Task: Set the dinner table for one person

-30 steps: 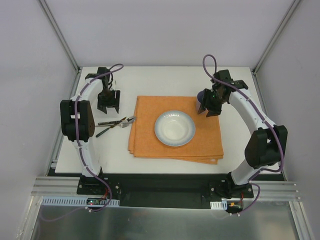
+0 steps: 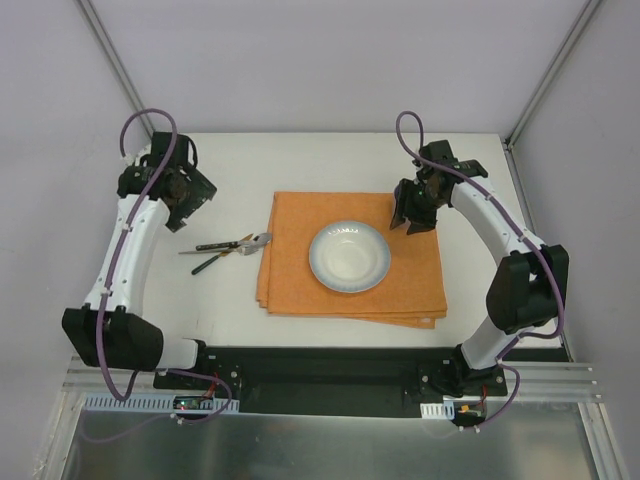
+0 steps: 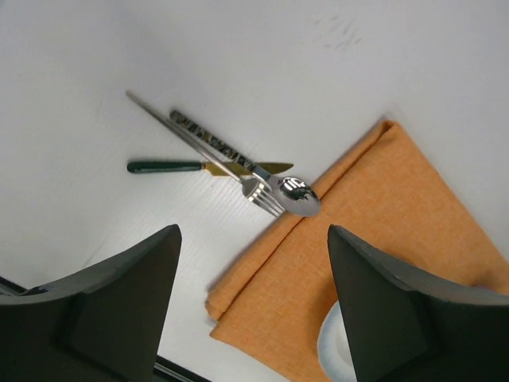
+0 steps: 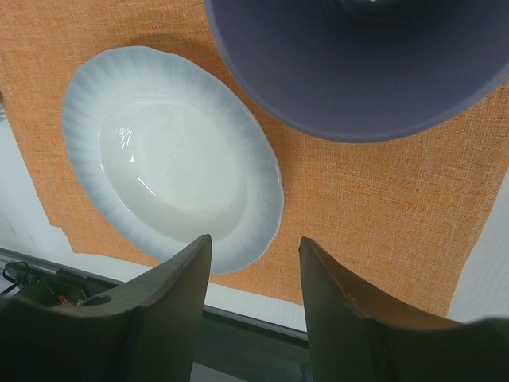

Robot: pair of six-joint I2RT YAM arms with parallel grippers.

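Note:
A white plate (image 2: 349, 256) with a grey-blue rim lies on the orange placemat (image 2: 290, 215). Left of the mat, a fork (image 3: 256, 191), a spoon (image 3: 299, 194) and a green-handled knife (image 3: 163, 166) lie crossed in a pile, fork and spoon over the blade. My left gripper (image 2: 191, 207) hangs over the table's left side, its fingers apart and empty. Above the mat's upper right part stands my right gripper, open, nothing between its fingertips. A dark blue cup (image 4: 374, 107) fills the top of the right wrist view, apart from those fingers; the top view mostly hides it.
Bare white table (image 2: 300, 160) stretches behind the mat, and more is free at the front left. A dark rail (image 2: 330, 385) runs along the table's front edge.
My left arm has swung outward to the left, and its gripper has turned and shifted left from above the cutlery. The right gripper has moved slightly left. Plate and cutlery have stayed put.

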